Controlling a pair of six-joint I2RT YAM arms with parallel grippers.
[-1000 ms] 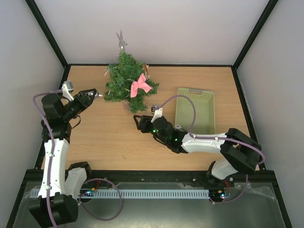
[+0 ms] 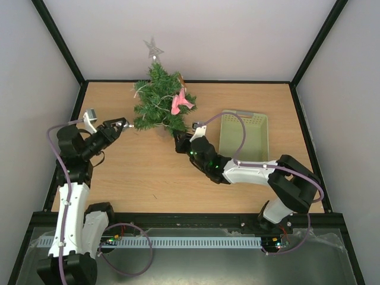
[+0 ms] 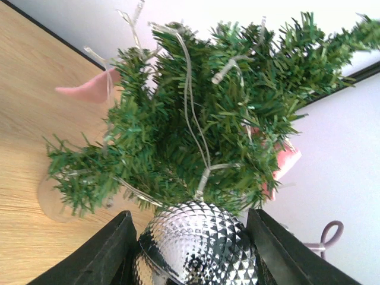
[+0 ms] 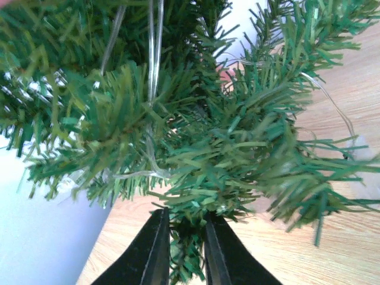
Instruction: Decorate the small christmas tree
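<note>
The small tree stands at the back centre with a pink bow and a silver star on top. My left gripper is beside it on the left, a silver patterned ornament between its fingertips; whether they grip it I cannot tell. My right gripper is at the lower front right branches, its fingers part open around a green sprig.
A pale green basket stands at the right behind my right arm. The front middle of the wooden table is clear.
My right gripper has moved back and up into the lower branches. My left gripper has edged toward the tree with the ornament, and the tree top has shifted slightly.
</note>
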